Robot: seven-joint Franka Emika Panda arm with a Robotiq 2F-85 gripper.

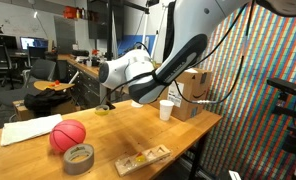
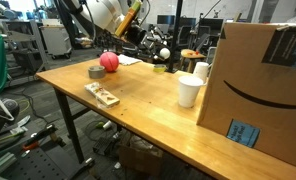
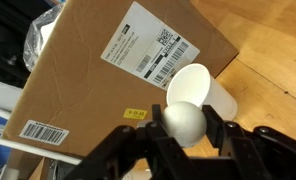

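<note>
In the wrist view my gripper is shut on a round white ball (image 3: 184, 121), with dark fingers on both sides of it. Behind the ball, a white cup (image 3: 220, 99) stands on the wooden table, its opening showing beside a cardboard box (image 3: 88, 75). The same cup (image 2: 189, 92) stands near the table's right side in exterior view 2, apart from the arm. In exterior view 1 the arm largely hides the gripper.
A red ball (image 1: 67, 135), a roll of grey tape (image 1: 78, 157) and a wooden piece (image 1: 143, 159) lie on the table (image 1: 108, 145). White paper (image 1: 31, 130) lies at the left. A large box (image 2: 253, 85) stands beside the cup. The middle of the table is mostly clear.
</note>
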